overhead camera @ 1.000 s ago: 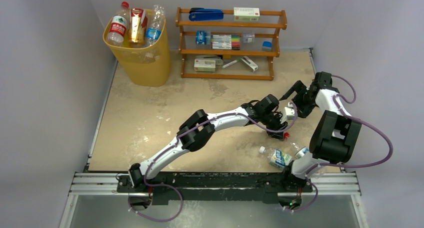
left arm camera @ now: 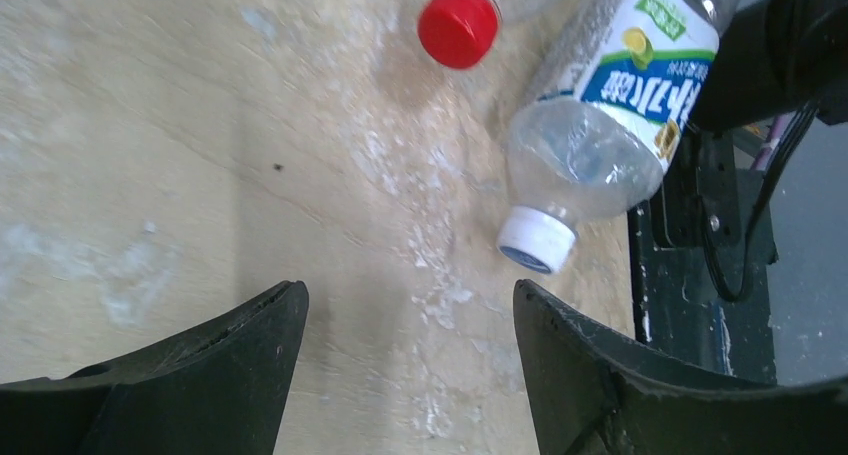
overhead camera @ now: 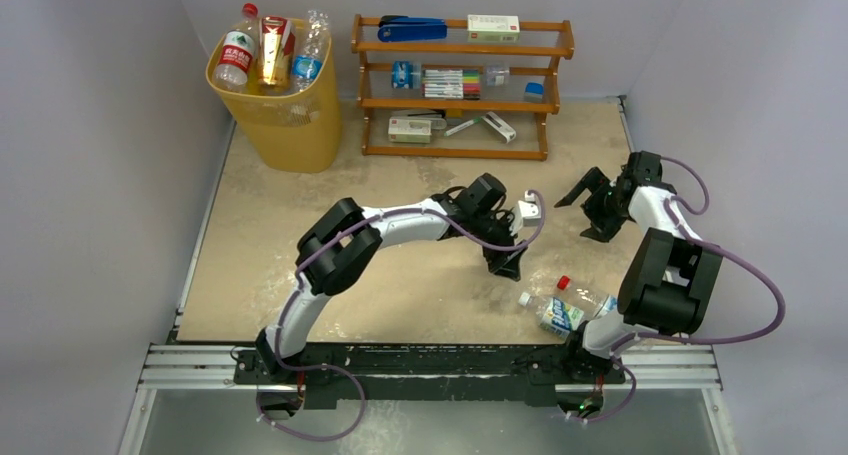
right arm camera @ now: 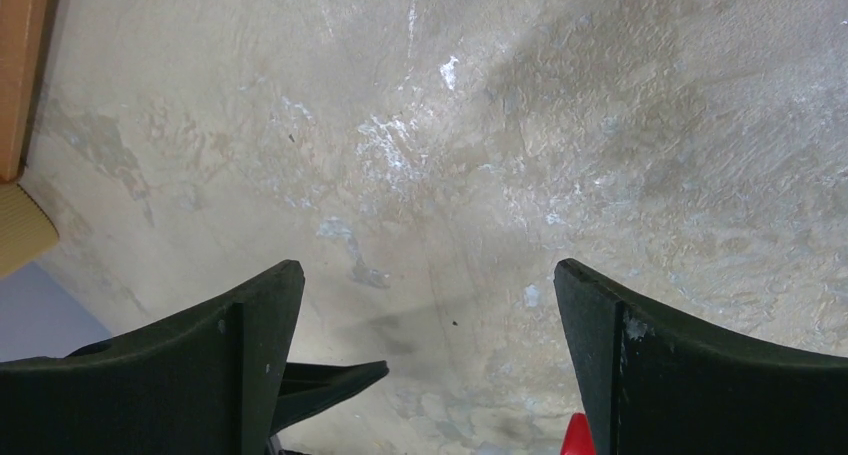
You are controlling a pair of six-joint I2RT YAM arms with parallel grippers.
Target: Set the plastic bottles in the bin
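Note:
Two plastic bottles lie on the table's near right: a white-capped one (overhead camera: pixel 552 313) with a blue-green label and a red-capped one (overhead camera: pixel 585 297). My left gripper (overhead camera: pixel 505 255) hangs open above the table to their upper left; its wrist view shows the white cap (left arm camera: pixel 536 237) beyond the fingers and the red cap (left arm camera: pixel 458 25) farther back. My right gripper (overhead camera: pixel 590 205) stands open at the right, over bare floor, with a bit of red at its wrist view's bottom edge. The yellow bin (overhead camera: pixel 292 133) at the back left holds several bottles.
A wooden three-tier rack (overhead camera: pixel 458 152) with pens, boxes and small containers stands along the back wall. The table's middle and left are clear. Walls rise at both sides.
My left arm has pulled back leftward from over the red-capped bottle. The right arm has shifted slightly toward the front and left.

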